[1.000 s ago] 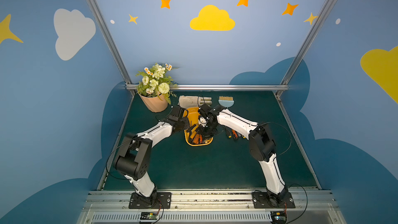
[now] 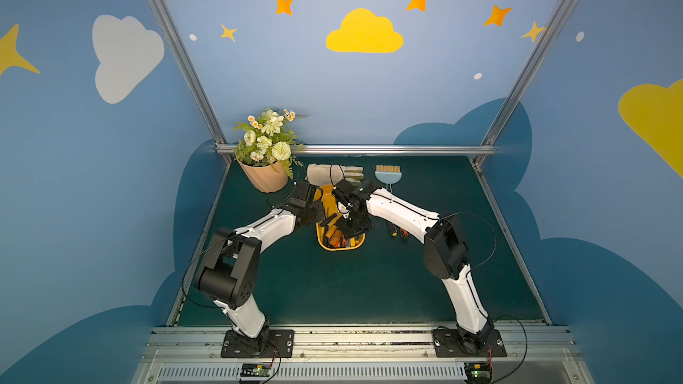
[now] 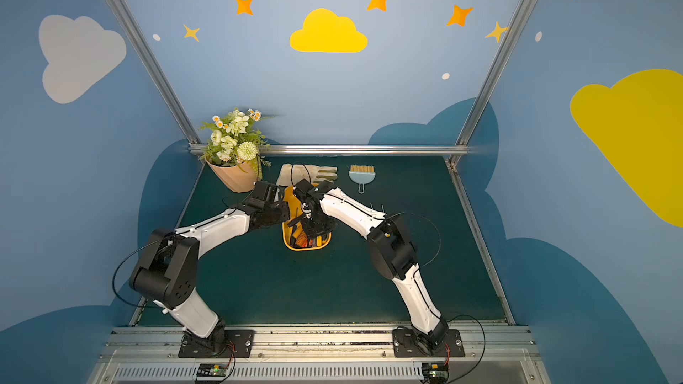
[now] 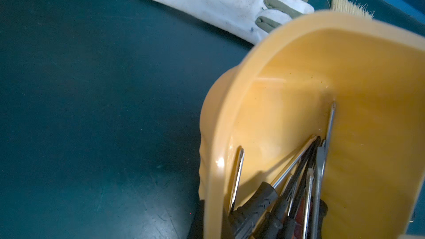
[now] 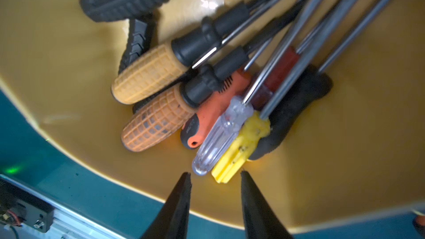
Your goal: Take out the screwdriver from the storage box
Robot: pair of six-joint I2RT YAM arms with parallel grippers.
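The yellow storage box (image 2: 343,249) stands mid-table with several screwdrivers inside. In the left wrist view, dark fingertips of my left gripper show on both sides of the rim, shut on its wall. My right gripper is inside the box, fingers apart and nothing between them. Just beyond its tips lie the handle ends of a clear screwdriver (image 5: 217,143) and a yellow-handled one (image 5: 242,148). Beside these are a black handle (image 5: 294,110), a red-orange one (image 5: 217,110) and two orange ridged ones (image 5: 152,119), one of them paler. Most shafts cross toward the far end.
Several screwdrivers (image 2: 404,233) lie on the mat right of the box, partly behind my right arm. A white glove (image 2: 323,172), a blue dustpan-shaped brush (image 2: 388,175) and a flower pot (image 2: 263,176) stand behind. The front mat is clear.
My right arm is over the box, its gripper now a little further left than before. The left arm and the box have not moved.
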